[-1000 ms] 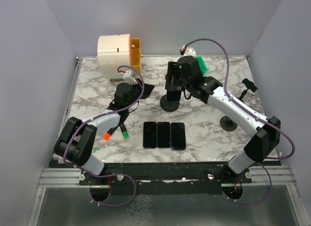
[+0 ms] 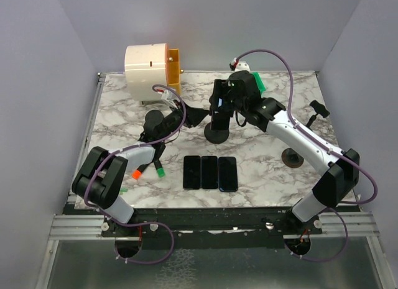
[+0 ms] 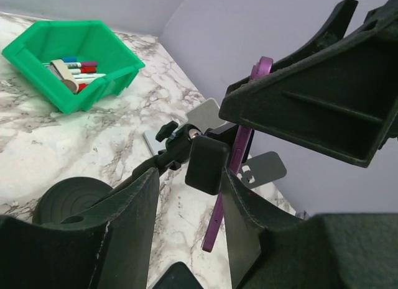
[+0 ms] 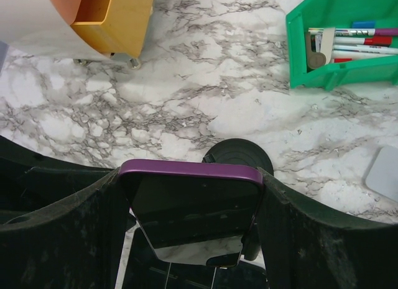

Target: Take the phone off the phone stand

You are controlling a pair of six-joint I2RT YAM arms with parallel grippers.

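A phone with a purple edge (image 4: 189,169) is clamped between the fingers of my right gripper, its dark screen tilted. In the top view the phone (image 2: 221,122) is over the round black base of the phone stand (image 2: 216,136). The left wrist view shows the stand's square black head (image 3: 207,165) right beside the phone's purple edge (image 3: 214,224); whether they touch, I cannot tell. My left gripper is open, with that head showing in the gap between its fingertips, perhaps beyond them. From above, the left gripper (image 2: 205,114) is just left of the phone.
Several dark phones (image 2: 209,172) lie in front of the stand. A second black stand (image 2: 292,157) is at the right. Behind are a green bin (image 4: 311,79) with pens and a white-and-orange drum (image 2: 146,71). Bare marble (image 2: 193,90) lies between drum and stand.
My left gripper has moved right, close to the stand and the phone. The phone in my right gripper has shifted its tilt slightly; the right arm looks nearly still.
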